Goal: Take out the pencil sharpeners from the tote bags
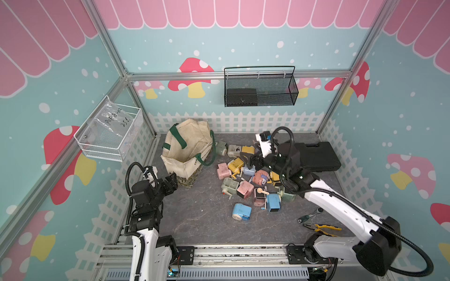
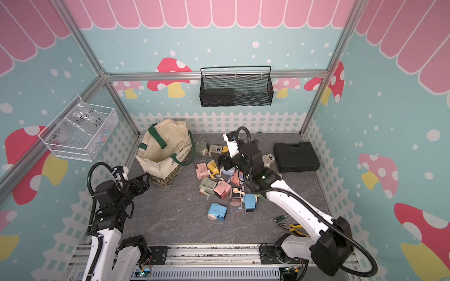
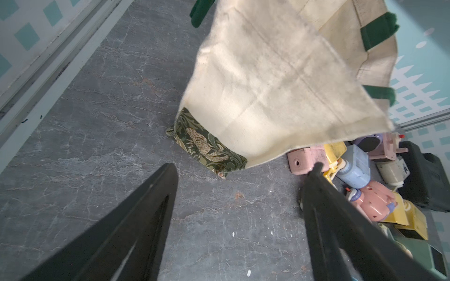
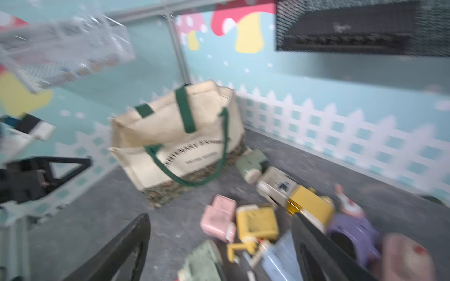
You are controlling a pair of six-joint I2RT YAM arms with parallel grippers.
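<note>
The cream tote bag [image 1: 179,167] with green handles stands slumped at the back left, its mouth gaping. No sharpener shows in the part of its inside visible from above. Several sharpeners lie loose on the floor to its right, among them a blue one [image 1: 241,211], a pink one [image 4: 219,217], a yellow one [image 4: 256,222] and a green one [image 1: 229,186]. My left gripper is open and empty, just in front of the bag's near left side. Above the sharpener pile, my right gripper is also open, away from the bag; its view is blurred.
A black case [image 1: 319,156] lies at the back right. Yellow-handled pliers [image 1: 327,228] and a small tool [image 1: 310,215] rest at the front right. Wire baskets hang on the walls, one white [image 1: 111,128], one black [image 1: 276,91]. The front left floor is bare.
</note>
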